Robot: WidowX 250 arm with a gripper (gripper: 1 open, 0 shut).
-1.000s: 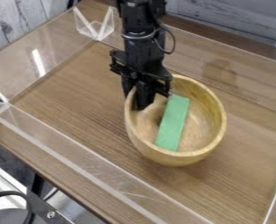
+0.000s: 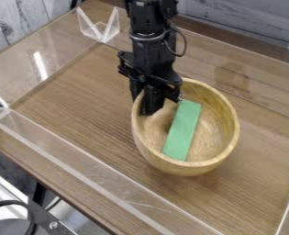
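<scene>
A round light wooden bowl [image 2: 209, 147] lies on the wooden table, with a flat green rectangular object [image 2: 183, 129] inside it, tilted along its length. The black gripper [image 2: 148, 96] reaches down from the top to the bowl's upper-left rim and looks shut on it, though its fingertips are hard to make out against the rim.
The wooden table [image 2: 61, 110] is mostly clear to the left and lower right. A clear plastic piece [image 2: 100, 25] stands at the upper left. Black cables [image 2: 24, 211] lie off the table's edge at the lower left.
The gripper and bowl have shifted very slightly; otherwise the scene looks much the same.
</scene>
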